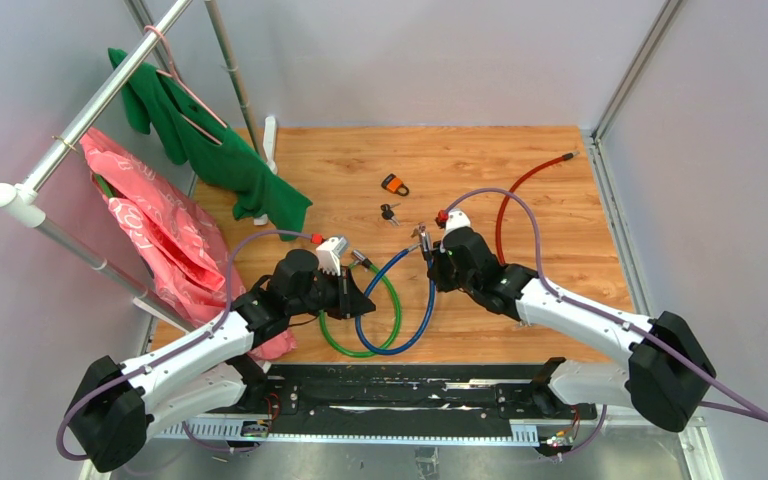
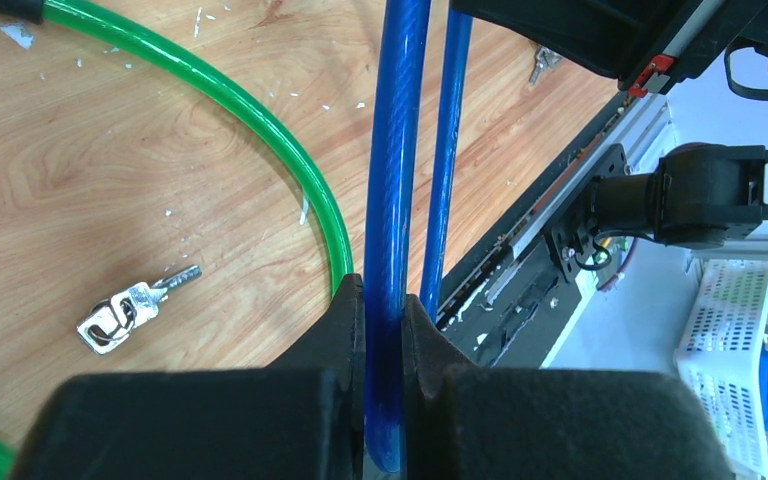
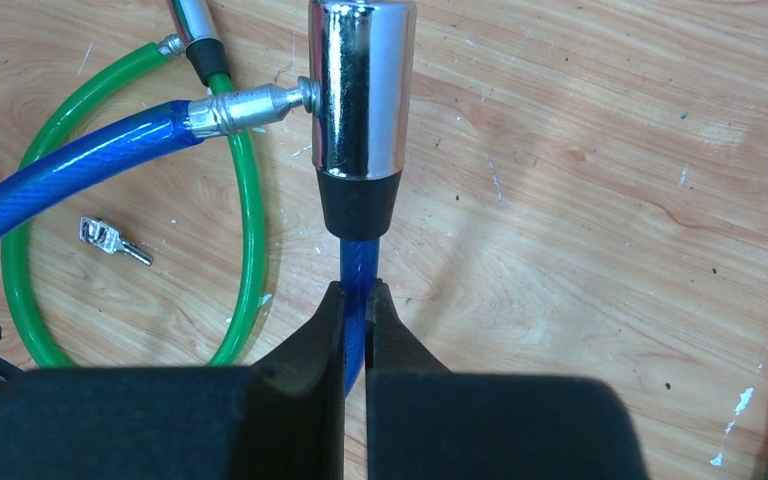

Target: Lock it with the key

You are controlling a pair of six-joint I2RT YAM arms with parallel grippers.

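A blue cable lock (image 1: 410,340) is held upright by both grippers. In the right wrist view my right gripper is shut on its tube just below the chrome lock body (image 3: 360,90); the metal cable end (image 3: 242,110) meets that body's side. My left gripper is shut on the blue tube (image 2: 395,150). Silver keys (image 2: 125,312) lie on the wood inside the loop of a green cable lock (image 2: 260,120).
An orange padlock (image 1: 395,185) and dark keys (image 1: 388,211) lie behind the grippers. A red cable (image 1: 522,182) is at right. A rack with green and pink clothing (image 1: 160,230) fills the left side.
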